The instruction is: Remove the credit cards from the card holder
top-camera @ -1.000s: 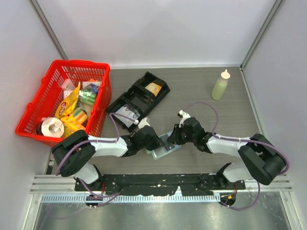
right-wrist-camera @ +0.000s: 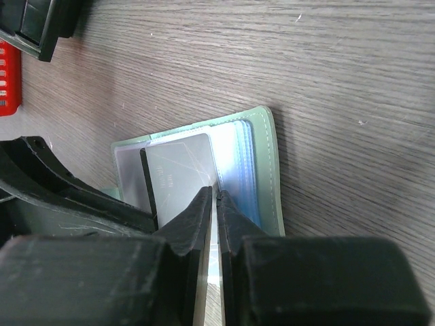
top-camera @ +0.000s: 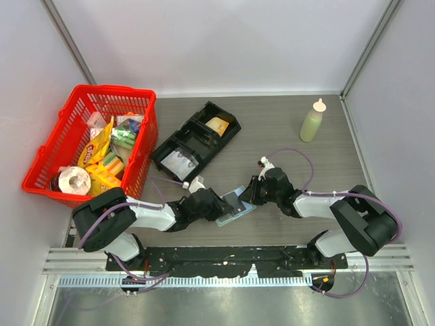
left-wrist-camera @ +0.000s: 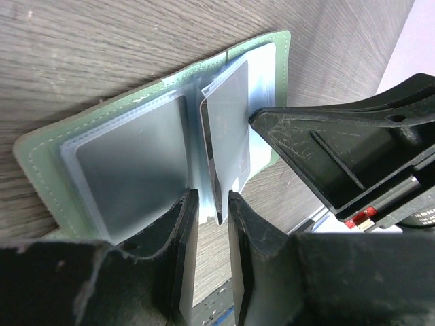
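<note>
The card holder lies open on the table between my two grippers, a pale green cover with clear sleeves. In the left wrist view a grey card stands tilted up in a sleeve, and its dark lower edge reaches down between the fingertips of my left gripper, which are apart. Another grey panel lies flat to its left. My right gripper is shut on the edge of a clear sleeve; the exact grip is partly hidden by its fingers.
A black divided tray stands just behind the left gripper. The full red basket is at the left, and a pale green bottle is at the back right. Table space right of the tray is free.
Around the holder, my left gripper has shifted slightly left and toward the front. The right gripper has moved a little to the right.
</note>
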